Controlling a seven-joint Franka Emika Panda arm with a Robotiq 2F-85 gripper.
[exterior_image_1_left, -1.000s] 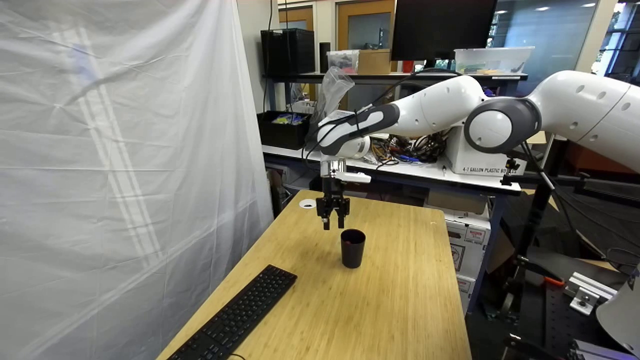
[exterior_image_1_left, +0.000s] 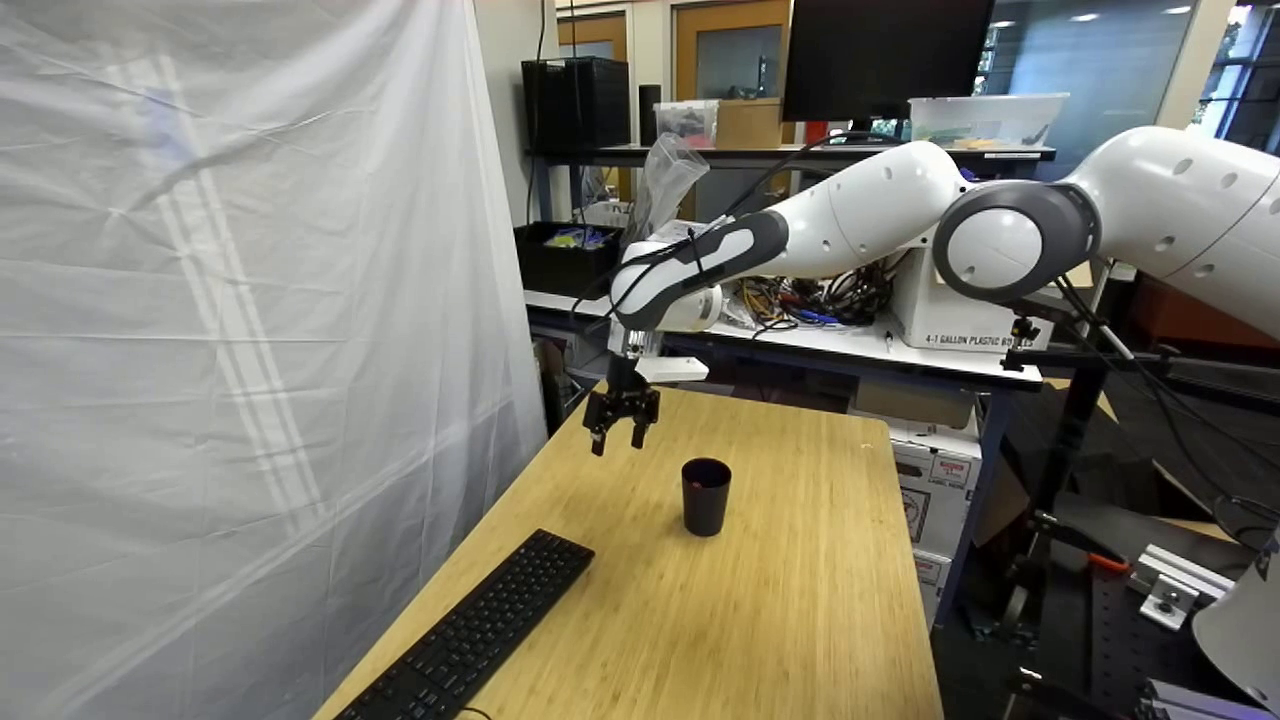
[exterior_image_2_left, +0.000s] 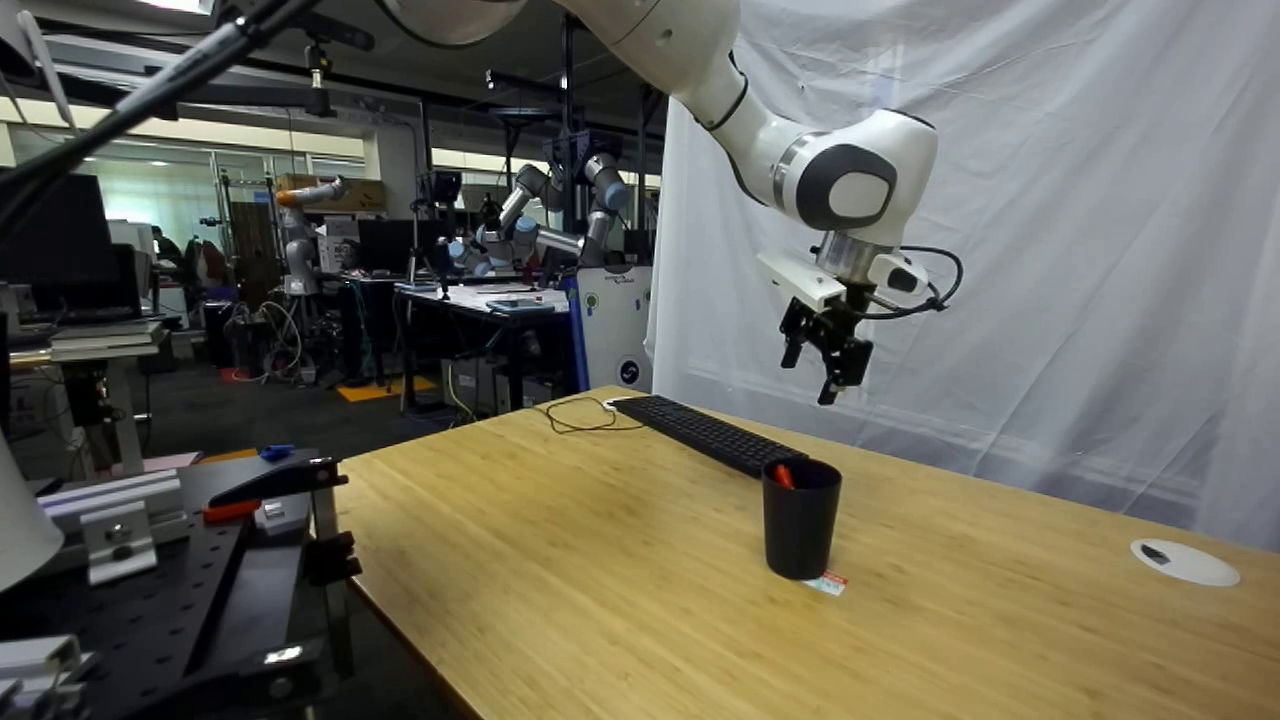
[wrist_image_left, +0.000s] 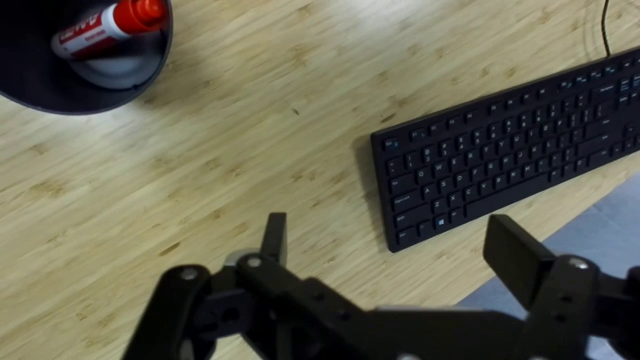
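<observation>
A black cup (exterior_image_1_left: 705, 499) stands upright on the wooden table. Inside it leans a red-capped white marker (wrist_image_left: 99, 33), seen from above in the wrist view; a pale round thing lies beneath the marker. My gripper (exterior_image_1_left: 618, 444) hangs in the air beyond the cup and to its left in exterior view 1. Its fingers (wrist_image_left: 274, 240) stand wide apart with nothing between them. In exterior view 2 the gripper (exterior_image_2_left: 811, 378) is above table height, near the white curtain. A black keyboard (wrist_image_left: 492, 153) lies along the table's curtain side.
A small red-and-white label (exterior_image_2_left: 829, 583) shows at the cup's base. A white disc (exterior_image_2_left: 1185, 562) lies flush on the tabletop. The white curtain (exterior_image_1_left: 300, 360) borders one table edge. Much of the table (exterior_image_2_left: 576, 540) is bare.
My gripper has moved left in exterior view 1, away from the cup and towards the curtain, and a little up. It now hides the white disc. Cup and keyboard have stayed put.
</observation>
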